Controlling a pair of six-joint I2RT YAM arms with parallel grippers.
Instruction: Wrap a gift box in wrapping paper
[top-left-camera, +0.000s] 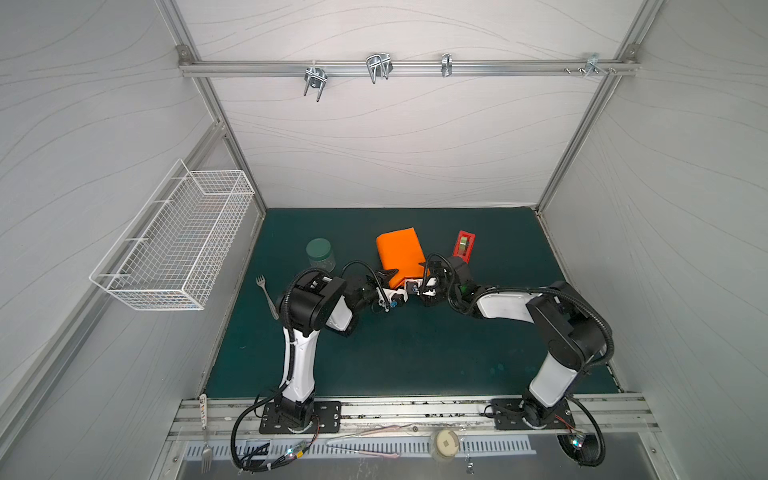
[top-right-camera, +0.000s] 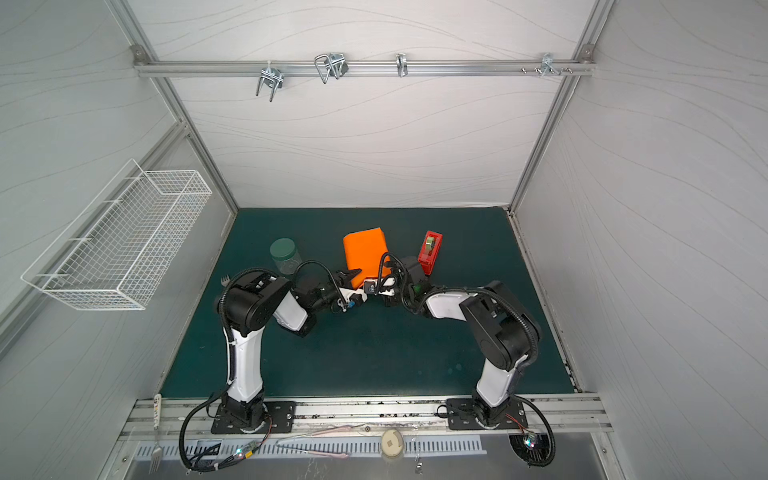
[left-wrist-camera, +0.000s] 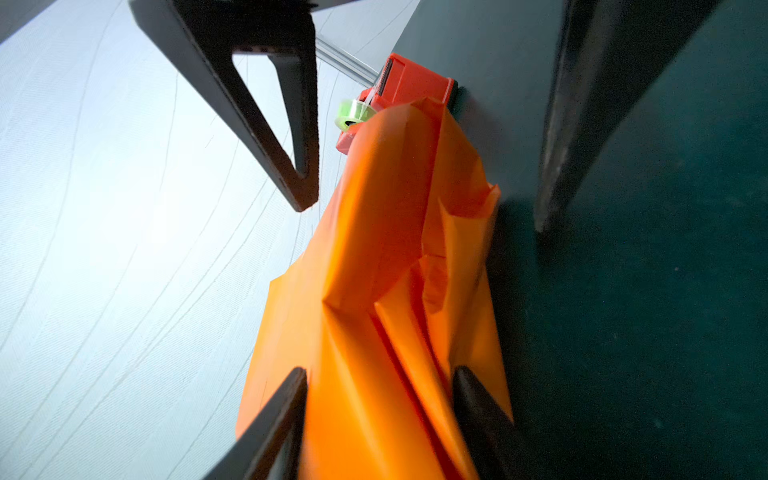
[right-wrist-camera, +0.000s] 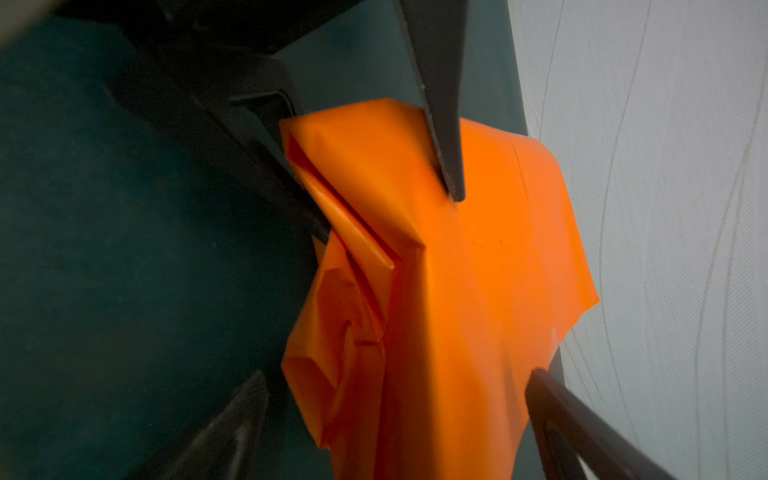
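Orange wrapping paper forms a packet near the table's middle; any box inside it is hidden. Its near end is gathered into creased folds. My left gripper is shut on these folds, one finger on each side. My right gripper stands open, its fingers spread wide on either side of the same end, with a gap on the table side. Close to the packet's right stands a red tape dispenser with a roll of greenish tape.
A jar with a green lid stands left of the packet, and a fork lies at the table's left edge. A white wire basket hangs on the left wall. The front of the green table is clear.
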